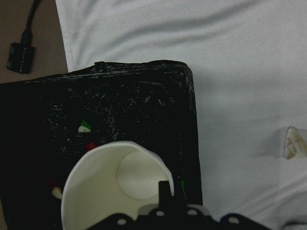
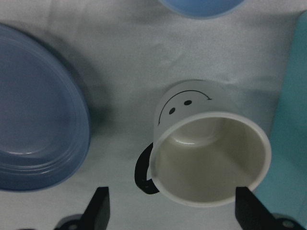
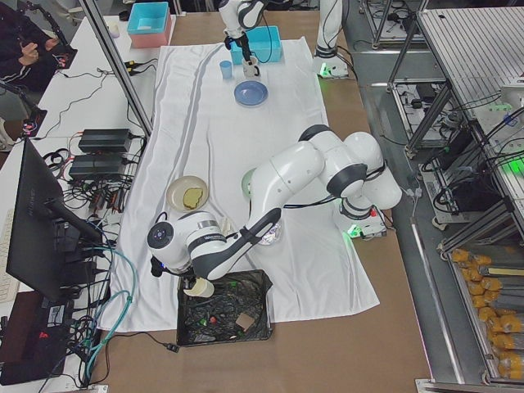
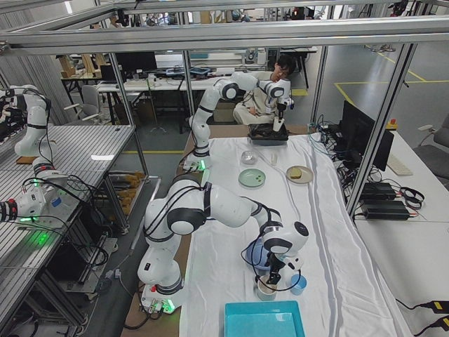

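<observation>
A white cup (image 1: 91,191) is held by my left gripper (image 3: 193,277) over the black lined bin (image 3: 196,327); in the left wrist view its inside faces the camera, and small red and green bits lie in the bin behind it. My right gripper is open above a white mug (image 2: 211,158) with a smiley face and a black handle, its fingers short of the rim or close to it.
Beside the mug are a blue plate (image 2: 38,110), a blue cup (image 2: 201,7) and a turquoise tray (image 4: 263,319). A beige plate (image 3: 176,192) with a yellow item and a green plate (image 4: 251,177) lie mid-table.
</observation>
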